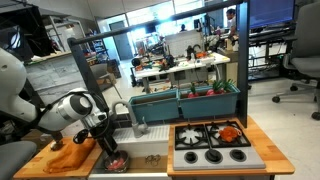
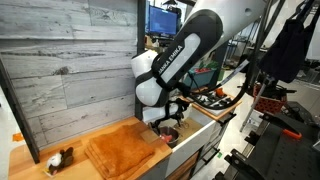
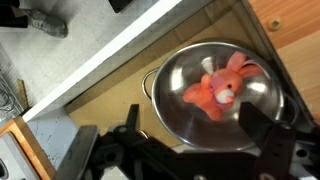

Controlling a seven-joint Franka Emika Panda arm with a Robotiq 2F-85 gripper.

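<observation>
A shiny metal pot [image 3: 172, 100] with wire side handles fills the middle of the wrist view. Inside it lies a small orange-pink plush toy [image 3: 220, 88] with a pale muzzle. My gripper is open over the near part of the pot, its dark fingers spread apart and nothing visible between them. In exterior view 1 the pot [image 1: 117, 162] sits low in the sink area, beneath the arm's end. Exterior view 2 also has the pot [image 2: 170, 133] below the gripper, partly covered by it.
An orange cloth [image 1: 70, 156] lies on the wooden counter beside the sink. To the right is a stove [image 1: 212, 156] with a reddish-orange item [image 1: 230, 133] on it. A faucet [image 1: 131, 116] rises behind the sink, near the arm. Another small plush [image 2: 60, 158] rests on the counter.
</observation>
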